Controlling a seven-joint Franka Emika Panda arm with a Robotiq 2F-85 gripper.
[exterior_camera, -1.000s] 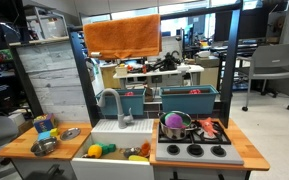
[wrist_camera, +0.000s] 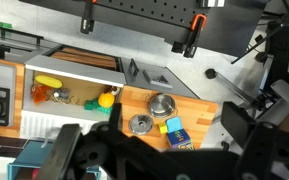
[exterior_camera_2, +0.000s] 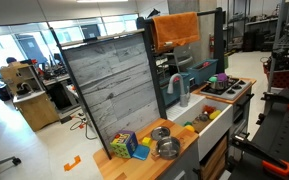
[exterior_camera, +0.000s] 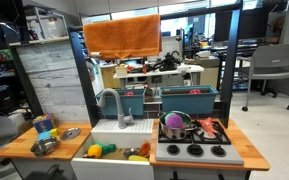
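Note:
Spread wide apart at the bottom of the wrist view, the fingers of my gripper are open, with nothing between them. They hang over the front side of a toy kitchen counter. The white sink (exterior_camera: 96,171) holds a yellow corn-like piece (wrist_camera: 48,80), an orange fruit (wrist_camera: 106,100) and green pieces. A steel bowl (wrist_camera: 161,106) and a flatter metal dish (wrist_camera: 141,124) lie on the wooden top beside it. On the stove (exterior_camera: 196,152) is a pot (exterior_camera: 188,130) with a purple thing (exterior_camera: 176,120) in it.
A colourful box (exterior_camera_2: 123,144), a blue sponge (wrist_camera: 174,125) and a yellow block (exterior_camera_2: 146,141) stand near the bowls. An orange towel (exterior_camera: 122,37) hangs from the rack above the faucet (exterior_camera: 117,103). Behind the counter are blue-green bins (exterior_camera: 189,103). Bare wood shows around the bowls.

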